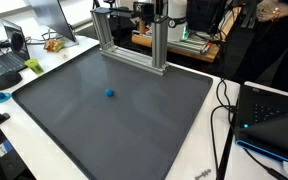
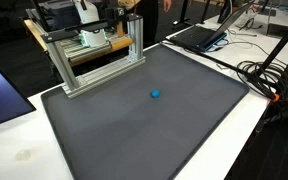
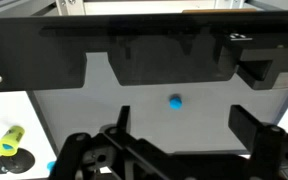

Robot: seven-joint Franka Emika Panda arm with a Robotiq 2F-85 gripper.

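Observation:
A small round blue object [image 1: 109,93] lies alone on the dark grey board, towards its far side in exterior view 1. The same blue object [image 2: 155,93] shows right of the board's middle in exterior view 2. From the wrist, the blue object [image 3: 175,102] appears small and well below, in the gap of my gripper. The dark fingers [image 3: 100,143] are spread wide apart with nothing between them. My gripper cannot be made out clearly in either exterior view.
The grey board [image 1: 114,135] is otherwise bare. A metal frame [image 2: 106,74] stands along one edge, and a dark bar [image 3: 154,55] crosses the wrist view. A green-yellow cylinder [image 3: 11,138] lies off the board, and a laptop [image 2: 199,38] stands beyond it.

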